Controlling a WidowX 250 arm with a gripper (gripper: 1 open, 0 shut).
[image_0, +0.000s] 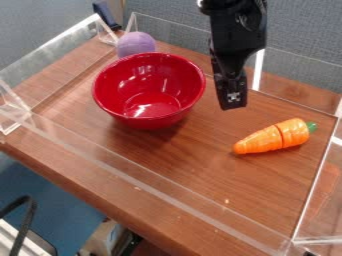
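Observation:
A black gripper hangs from the top of the view, just right of the red bowl and above the table; whether its fingers are apart cannot be made out. The red bowl sits on the wooden table left of centre, empty inside. A purple ball rests behind the bowl at the upper left. An orange toy carrot with a green tip lies on the right side, below and right of the gripper.
Clear plastic walls edge the wooden table. The front and middle of the table are bare. Cables and equipment show beyond the table at the lower left.

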